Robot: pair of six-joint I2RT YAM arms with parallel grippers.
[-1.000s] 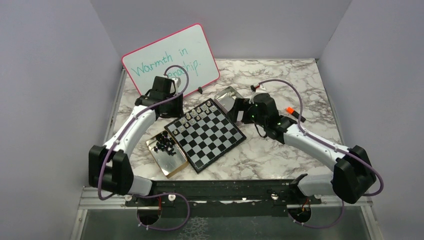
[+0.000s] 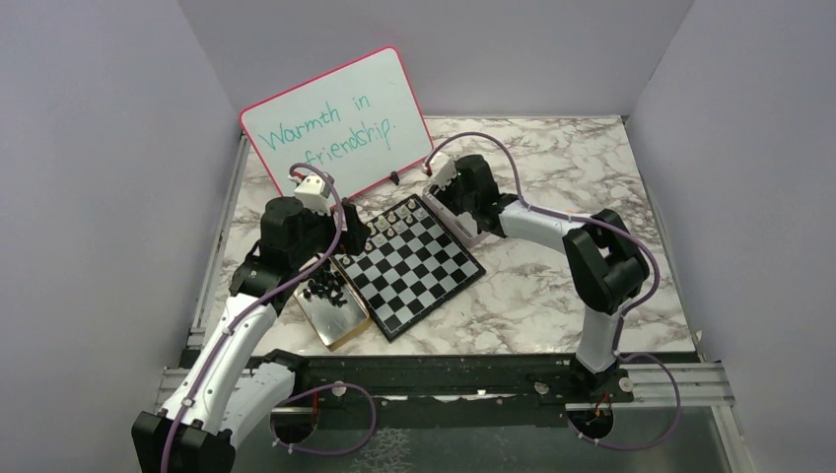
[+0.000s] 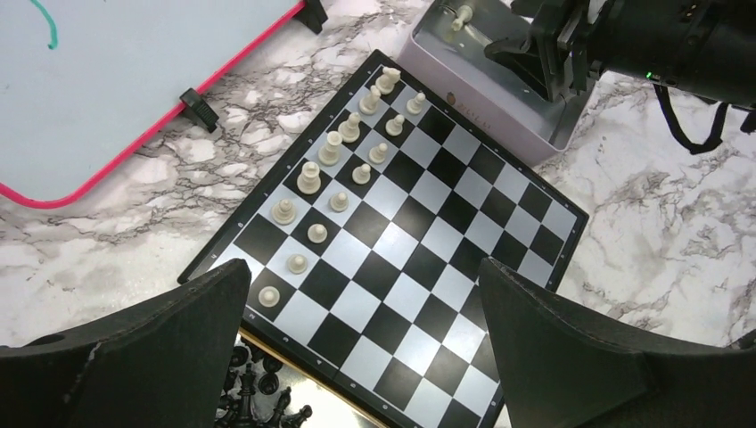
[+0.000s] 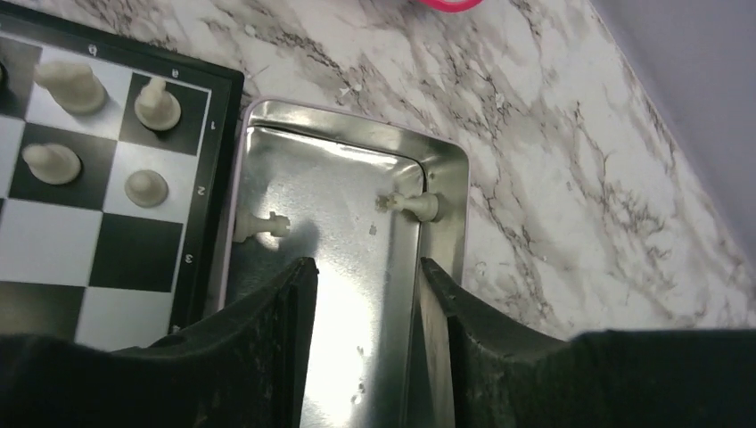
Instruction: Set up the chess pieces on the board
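Observation:
The chessboard (image 3: pixel 428 241) carries white pieces (image 3: pixel 308 178) along its back-left rows. Black pieces (image 2: pixel 325 286) lie in the metal tray at its left. My left gripper is open above the board's left part, nothing between its fingers. My right gripper is over the tray (image 4: pixel 339 178) right of the board, fingers apart and empty. Two white pieces lie in that tray: one (image 4: pixel 412 205) by the far right wall, one (image 4: pixel 263 225) by the left wall.
The whiteboard (image 2: pixel 335 118) stands behind the board. Marble table (image 2: pixel 582 305) is clear at the front right. Grey walls enclose both sides.
My right gripper has moved back and left, over the white pieces' tray. My left arm has drawn toward the front-left, its gripper lower in the top view.

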